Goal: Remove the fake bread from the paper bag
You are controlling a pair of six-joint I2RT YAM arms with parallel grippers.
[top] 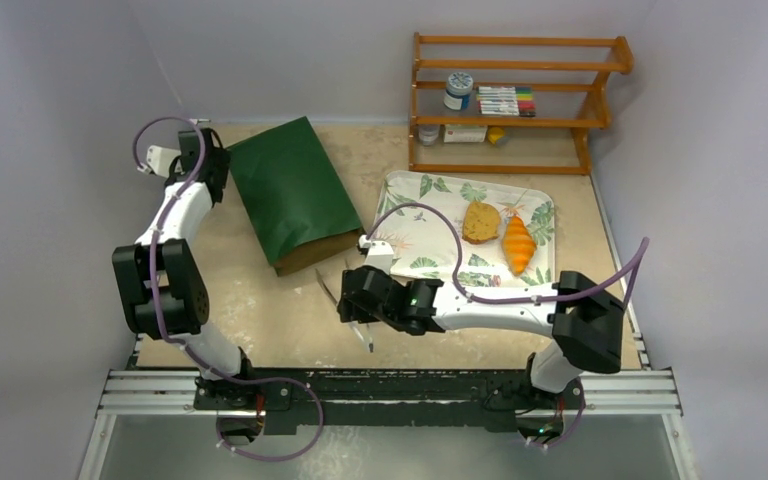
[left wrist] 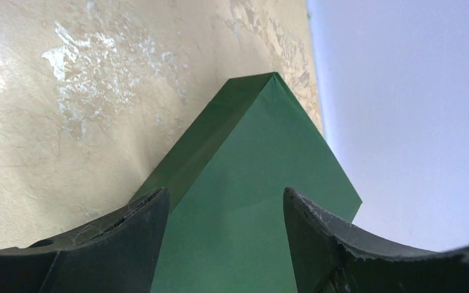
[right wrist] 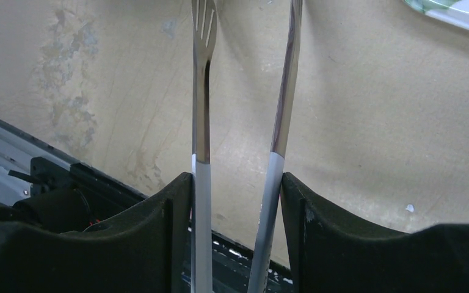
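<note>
A green paper bag (top: 290,190) (left wrist: 250,159) lies on the table at left, its brown-lined mouth facing front right. Whether bread is inside is hidden. My left gripper (top: 215,160) hangs by the bag's rear left corner, open, with nothing between its fingers. My right gripper (top: 360,305) is shut on steel tongs (right wrist: 203,85) with fork-shaped tip, held just in front of the bag's mouth.
A leaf-patterned tray (top: 415,240) holds a bread slice (top: 480,220) and a croissant (top: 517,245). A wooden rack (top: 515,165) with jars and markers stands at the back right. The front-left table is clear.
</note>
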